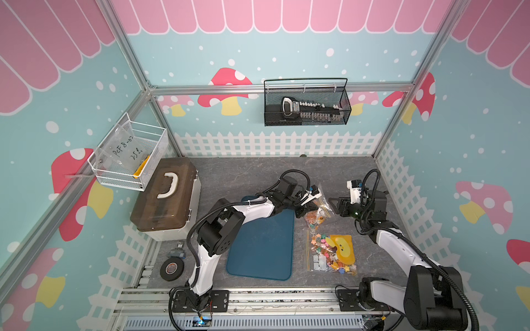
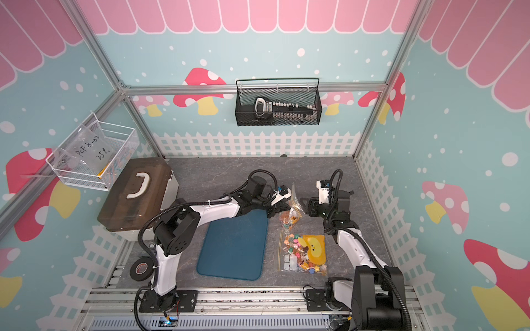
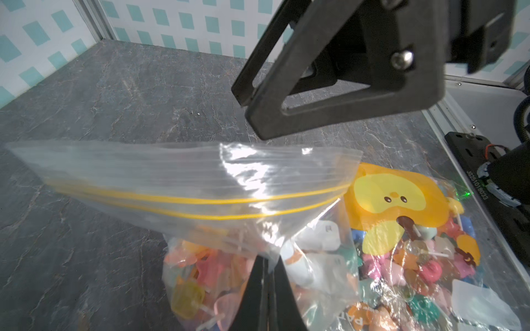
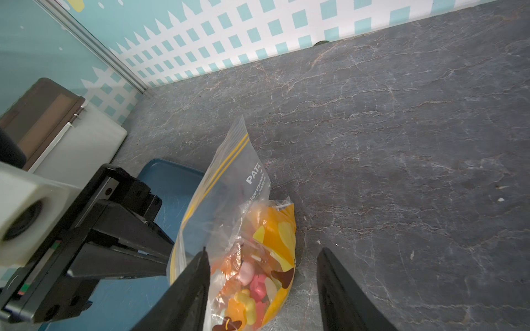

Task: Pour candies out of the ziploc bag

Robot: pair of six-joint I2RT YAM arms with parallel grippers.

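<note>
A clear ziploc bag of colourful candies (image 4: 248,287) stands on the grey table, its open top edged with yellow zip lines (image 3: 209,207). My left gripper is shut on the bag's thin film just below the zip. From the right, my right gripper faces the bag, fingers apart; in its own view the bag shows near its left finger (image 4: 190,287), and whether they touch is unclear. In the left wrist view the right gripper's fingertips (image 3: 270,118) hang above and behind the bag's mouth. The candies are inside the bag.
A second flat bag of candies with a yellow bear face (image 1: 343,249) lies in front of the standing bag. To the left is an empty blue tray (image 1: 259,248), partly under my left arm. Bare table lies behind both grippers.
</note>
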